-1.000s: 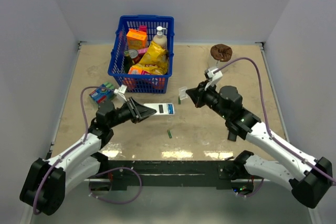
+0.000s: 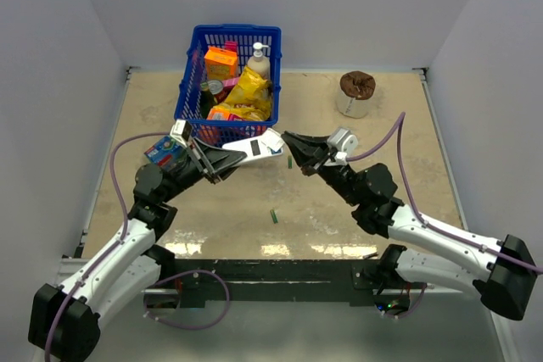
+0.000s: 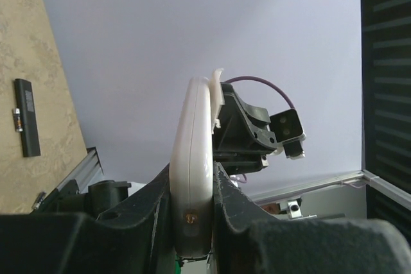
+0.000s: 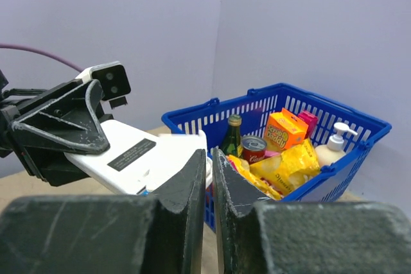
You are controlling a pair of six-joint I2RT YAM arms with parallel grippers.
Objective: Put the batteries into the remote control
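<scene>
A white remote is held edge-on by my left gripper, shut on it. My right gripper faces the remote's far end, where a white battery cover meets it; the right fingertips are close together, and whether they grip the cover is unclear. In the top view two small green batteries lie on the table. In the left wrist view a dark remote-like bar lies on the table with a small battery beside it.
A blue basket of groceries stands at the back, with a coloured package by its left. A brown-topped container is at the back right. The middle of the table is mostly clear.
My left gripper has raised and tilted the remote. My right gripper has moved left with the white cover, which now sits over the remote's end where the blue compartment showed.
</scene>
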